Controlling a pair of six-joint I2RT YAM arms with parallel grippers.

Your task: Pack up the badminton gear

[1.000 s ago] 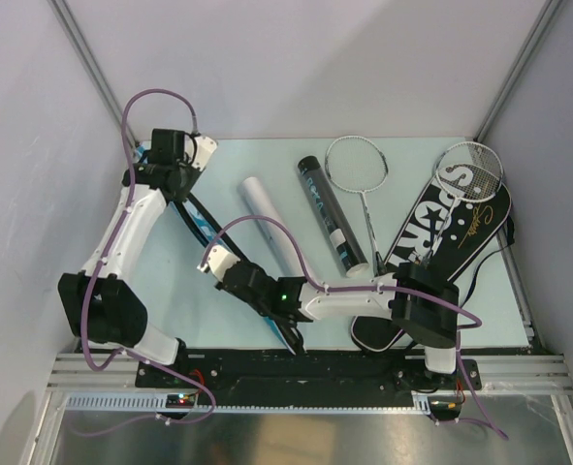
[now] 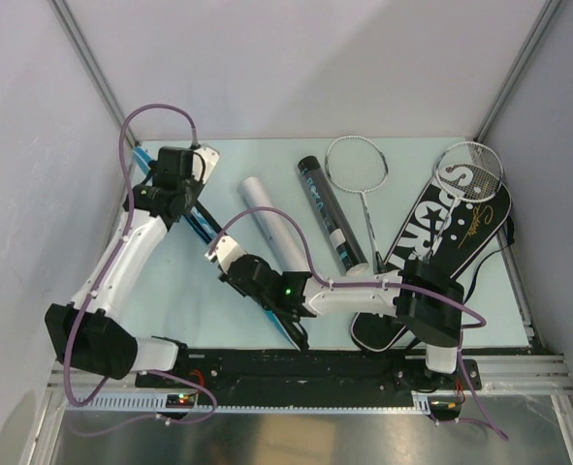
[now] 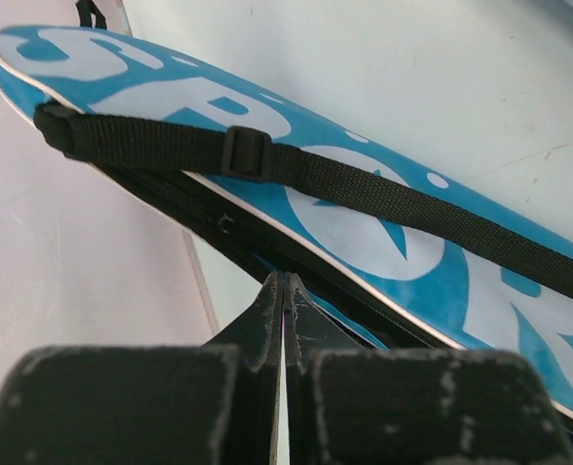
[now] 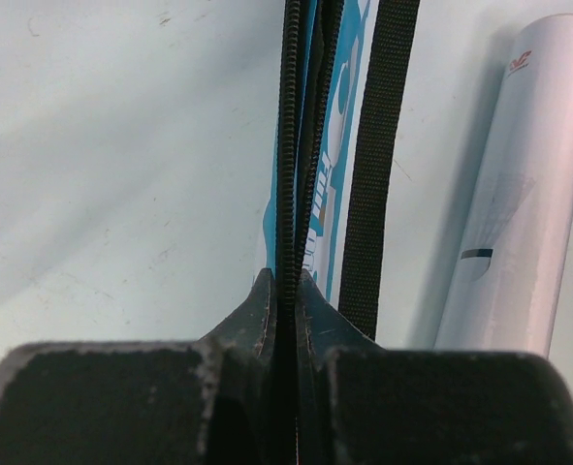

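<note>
A long blue-and-black racket bag (image 3: 354, 223) with a black strap (image 3: 393, 203) runs diagonally along the left of the mat in the top view. My left gripper is shut at the bag's zipper side near its far end, with nothing visible between its fingertips. My right gripper is shut on the bag's black zipper edge (image 4: 288, 194), lower along it. In the top view, both arms cover parts of the bag. Two rackets (image 2: 357, 165) (image 2: 468, 172) lie to the right, one partly on a black bag (image 2: 431, 232).
A white shuttlecock tube (image 4: 519, 184) lies just right of the blue bag, beside a dark tube (image 2: 323, 201). White walls border the mat (image 2: 230, 170) at back and sides. Some bare mat shows left of the bag.
My left arm has shifted slightly toward the front of the mat at the bag's far end. My right arm has barely moved.
</note>
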